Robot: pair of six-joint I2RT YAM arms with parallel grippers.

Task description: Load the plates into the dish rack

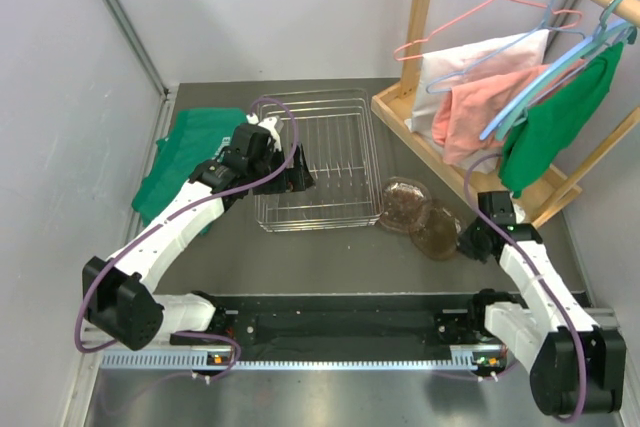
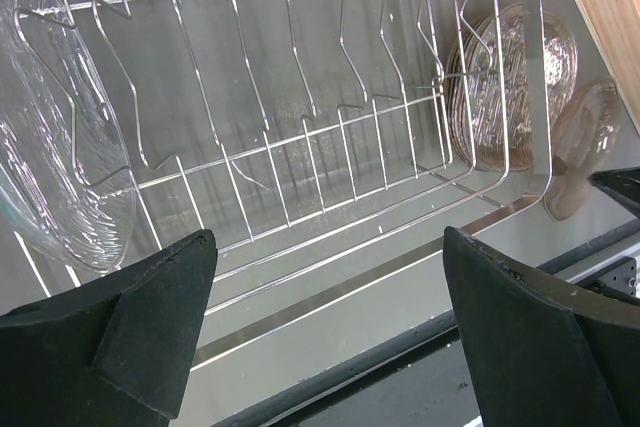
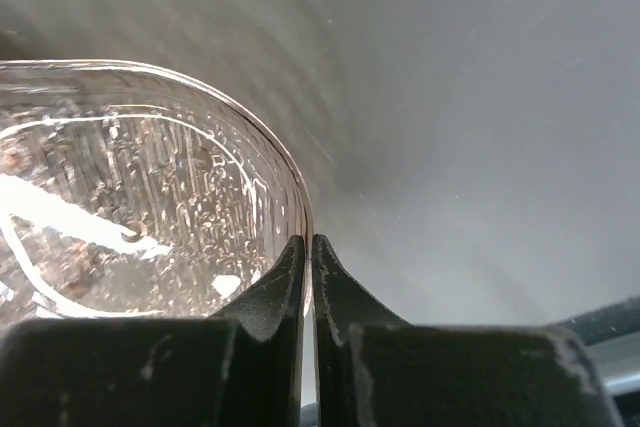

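Observation:
A brown glass plate (image 1: pixel 436 231) is pinched at its rim by my right gripper (image 1: pixel 473 240). In the right wrist view its ribbed, shiny face (image 3: pixel 140 217) fills the left side, and the fingertips (image 3: pixel 292 265) meet on its edge. More brown plates (image 1: pixel 402 205) lie stacked beside the dish rack's (image 1: pixel 322 222) right side. The wire rack stands in the middle of the table. My left gripper hangs over it, open, nothing between its fingers. One clear glass plate (image 2: pixel 70 137) stands in the rack's slots at the left; the other slots visible there are empty.
A wooden clothes stand (image 1: pixel 395 112) with hangers and cloths rises at the right, close behind my right gripper. A green cloth (image 1: pixel 185 167) lies left of the rack. The table front (image 1: pixel 320 267) is clear.

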